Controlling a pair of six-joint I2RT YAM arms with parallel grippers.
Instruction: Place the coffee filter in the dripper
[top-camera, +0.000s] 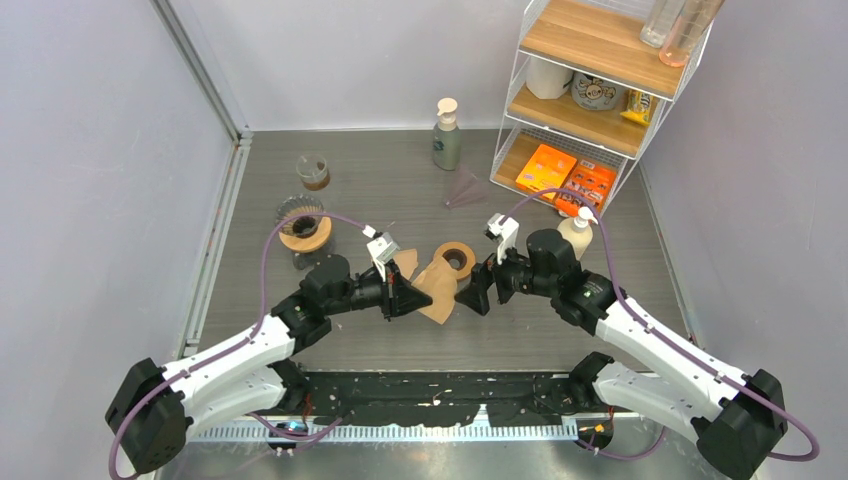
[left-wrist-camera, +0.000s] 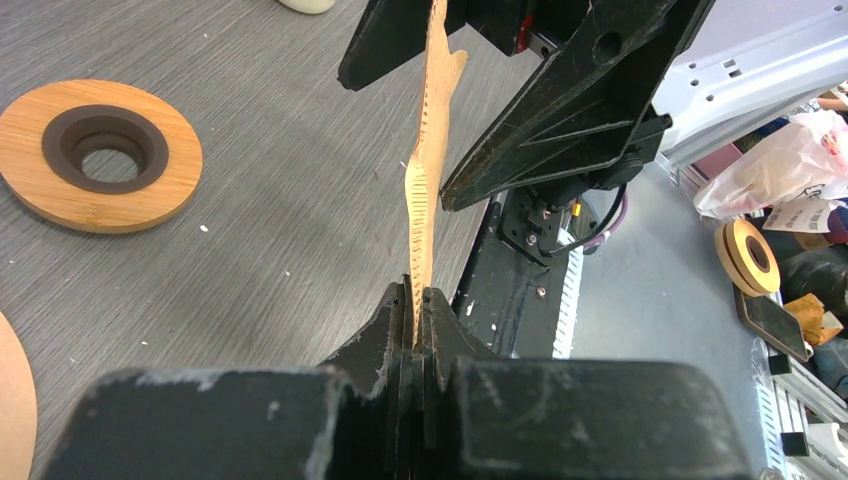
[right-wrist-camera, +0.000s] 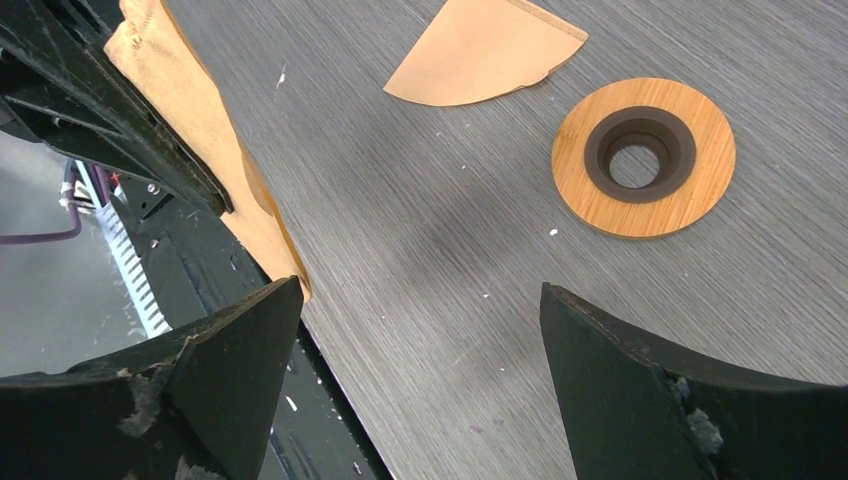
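Observation:
A paper coffee filter (top-camera: 436, 290) stands on edge, pinched in my left gripper; the right wrist view shows it (right-wrist-camera: 180, 100) at upper left. My right gripper (top-camera: 470, 290) is open just right of it, its fingertips beside the paper in the left wrist view. Behind lies a wooden ring with a dark centre, also in the right wrist view (right-wrist-camera: 643, 220), and another flat filter (right-wrist-camera: 480, 55). At the left of the table in the top view is a glass vessel with ribbed top and wooden collar (top-camera: 302, 240).
A glass (top-camera: 313, 172), a green pump bottle (top-camera: 446, 145) and a translucent pink item (top-camera: 465, 190) stand at the back. A wire shelf (top-camera: 590, 40) and a cream bottle (top-camera: 575, 235) are at right. The front middle of the table is fairly clear.

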